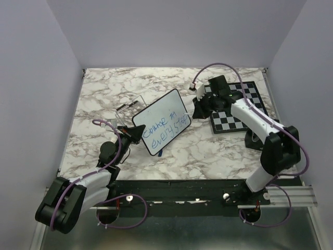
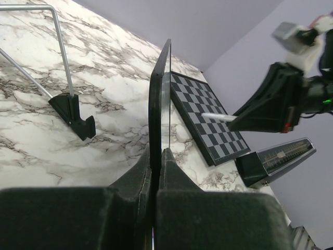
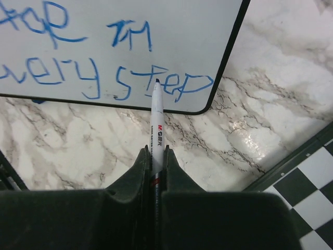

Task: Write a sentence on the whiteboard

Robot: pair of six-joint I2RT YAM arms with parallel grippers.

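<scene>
A white whiteboard (image 1: 162, 108) with a dark rim stands tilted mid-table. My left gripper (image 1: 140, 131) is shut on its left edge, and the left wrist view shows that edge between the fingers. Two lines of blue handwriting (image 3: 143, 80) cover the board's lower half; the lower one looks like "every step", its last letter near the right rim. My right gripper (image 1: 194, 114) is shut on a white marker (image 3: 157, 122) with a blue tip. In the left wrist view the marker (image 2: 218, 116) hangs to the right of the board, its tip apart from the surface.
A black-and-white checkered board (image 1: 229, 123) lies right of the whiteboard, under the right arm. A metal-wire stand (image 2: 65, 57) sits to the left, behind the left gripper. Bare marble table (image 1: 208, 156) lies in front.
</scene>
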